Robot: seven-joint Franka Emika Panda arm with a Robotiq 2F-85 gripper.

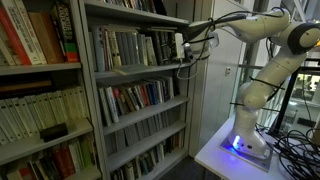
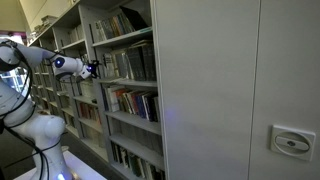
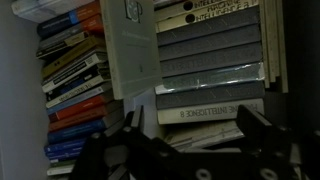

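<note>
My gripper stands open in front of a row of books, with its dark fingers apart at the bottom of the wrist view. Facing it is a pale book [image 3: 210, 111] with dark spine lettering, among several grey volumes [image 3: 212, 55]. Nothing shows held between the fingers. In exterior view 1 the gripper [image 1: 183, 51] is at the upper shelf's right end, close to dark-spined books [image 1: 130, 48]. From the other side, the gripper [image 2: 92, 70] appears beside the bookcase; its exact gap to the books cannot be told.
The grey shelf board [image 3: 138, 50] runs beside the books in the wrist view, with coloured books [image 3: 80, 90] beyond it. Lower shelves hold more books [image 1: 135, 98]. A white table [image 1: 220, 160] carries the arm's base, and loose cables [image 1: 295, 150] lie behind it.
</note>
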